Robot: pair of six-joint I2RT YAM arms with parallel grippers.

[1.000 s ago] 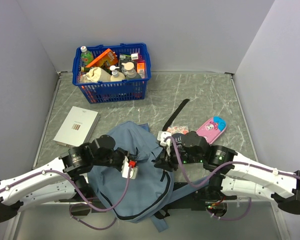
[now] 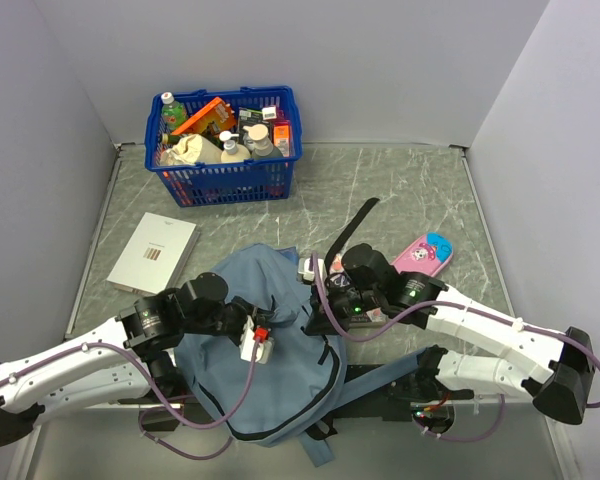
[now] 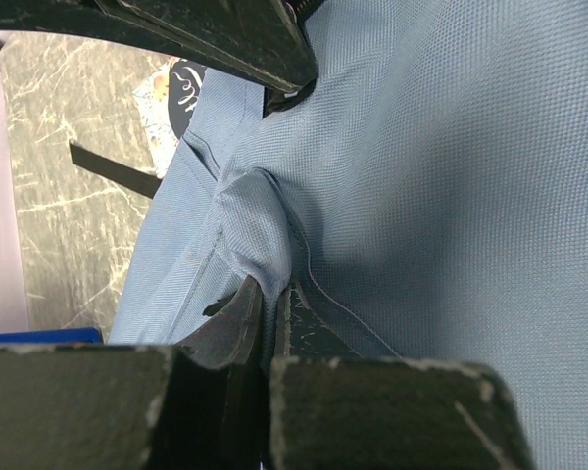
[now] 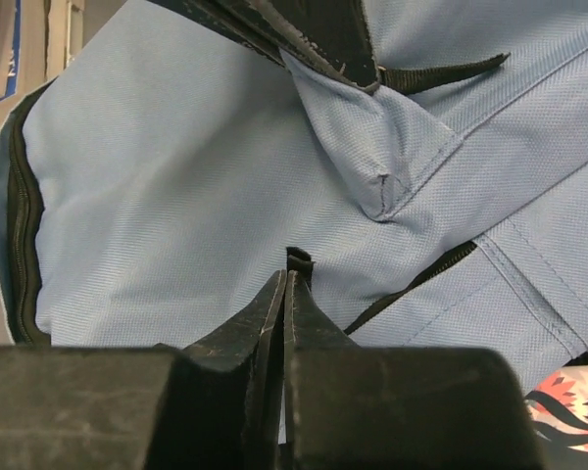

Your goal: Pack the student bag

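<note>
The blue-grey student bag lies in the middle front, below both grippers. In the left wrist view, my left gripper is shut on a pinched fold of the bag's fabric. The right gripper is shut with its tips close against the bag cloth. A small black tab shows just at those tips; nothing is clearly held between them. To the right of the bag, a patterned book shows in part, and a pink pencil case lies clear of the right arm.
A blue basket full of bottles and packages stands at the back. At left lies a white box. A black strap stretches up from the bag. The floor at the back right is bare.
My right gripper has moved a little left and now covers more of the patterned book and the bag's right side. The left arm holds almost still on the cloth.
</note>
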